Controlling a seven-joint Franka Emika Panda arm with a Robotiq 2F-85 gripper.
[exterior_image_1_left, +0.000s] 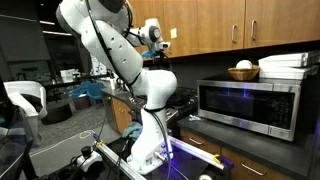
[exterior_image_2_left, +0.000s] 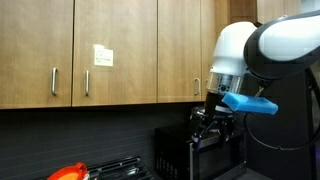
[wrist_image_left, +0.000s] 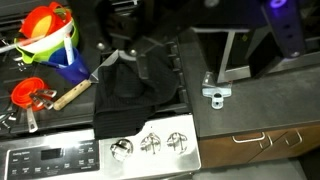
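Note:
My gripper hangs in the air in front of the wall cabinets, nothing visibly held in it. In the first exterior view the gripper is high up, near the cabinets' lower left edge. Its fingers are small and dark, and whether they are apart is unclear. Below, in the wrist view, a crumpled black cloth lies over the stove. Left of it are a blue cup, a wooden-handled utensil, red scoop-like utensils and stacked coloured bowls.
A silver microwave occupies the right counter, with a basket and white containers on top. A small metal object lies on the grey counter. Control knobs line the stove front.

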